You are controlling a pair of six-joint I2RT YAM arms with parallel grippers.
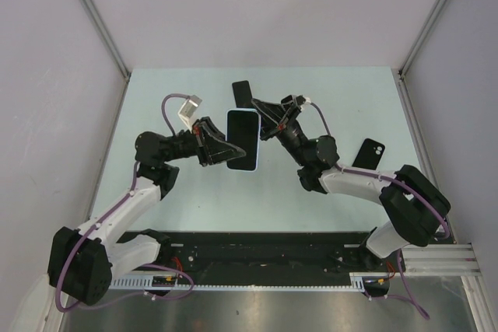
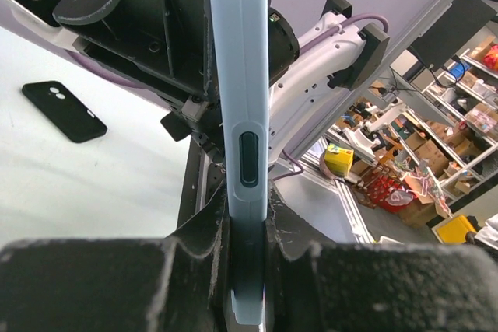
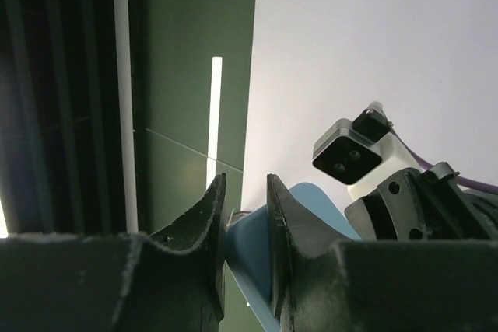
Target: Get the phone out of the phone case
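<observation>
Above the table, a black-screened phone point(image 1: 243, 141) in a light blue case point(image 2: 247, 83) is held upright with its screen facing the top camera. My left gripper point(image 1: 240, 153) is shut on the lower left part of phone and case, and in the left wrist view the case's side with a dark button slot runs between its fingers. At the upper right corner is my right gripper point(image 1: 258, 117). In the right wrist view the blue case point(image 3: 253, 254) fills the gap between its fingers. How deeply they grip cannot be seen.
Another black phone-like slab point(image 1: 242, 91) lies at the back of the white table, partly hidden behind the held phone. A black phone-shaped piece with camera holes point(image 1: 369, 154) lies at the right. The table's left side and front are clear.
</observation>
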